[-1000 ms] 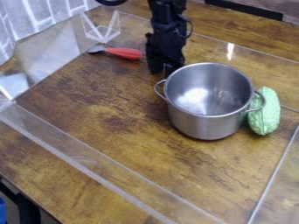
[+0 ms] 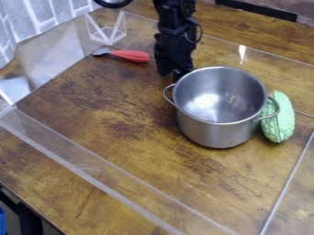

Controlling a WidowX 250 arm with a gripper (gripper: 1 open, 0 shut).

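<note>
My black gripper (image 2: 172,64) hangs at the top centre, low over the table just behind the left side of a steel pot (image 2: 221,106); its fingertips are dark and partly hidden, so I cannot tell how they stand. A red-handled utensil (image 2: 130,55) with a metal end lies just left of the gripper. A pale green cabbage-like vegetable (image 2: 278,117) lies against the pot's right side.
The wooden table (image 2: 110,128) is clear at the front and left. Transparent walls (image 2: 73,156) border the workspace on the left and front, with a further edge along the back and right.
</note>
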